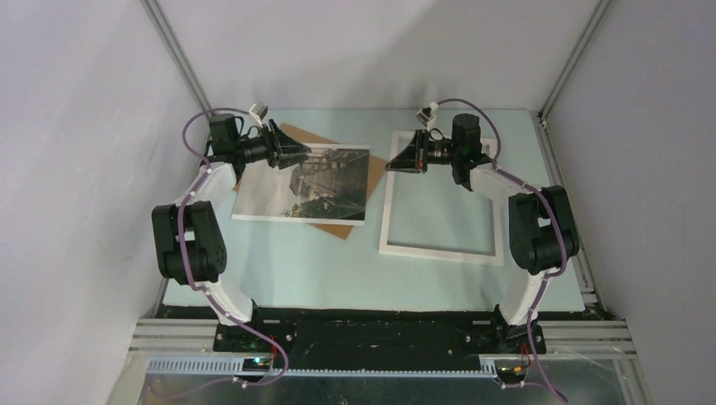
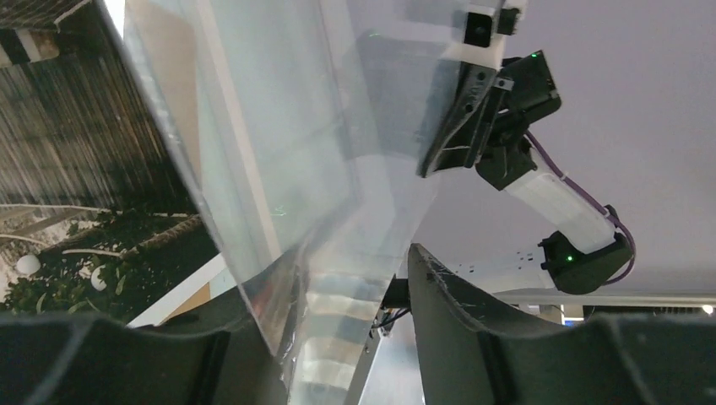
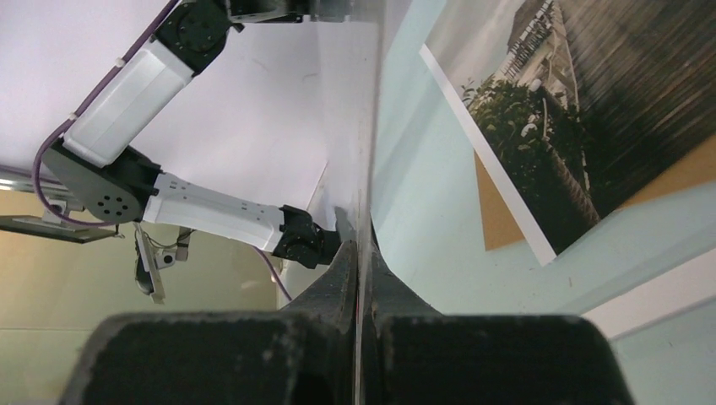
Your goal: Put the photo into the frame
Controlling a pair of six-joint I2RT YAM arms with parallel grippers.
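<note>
The photo (image 1: 325, 186) lies on a brown board (image 1: 371, 181) at left, beside the white frame (image 1: 439, 254). A clear sheet stretches between my grippers, seen edge-on in the right wrist view (image 3: 367, 126). My left gripper (image 1: 295, 153) is above the photo, its fingers apart with the sheet running between them. My right gripper (image 1: 397, 164) is shut on the sheet's edge, over the frame's left side.
Pale table surface (image 1: 312, 270) is clear along the front. Walls stand close at the back and both sides.
</note>
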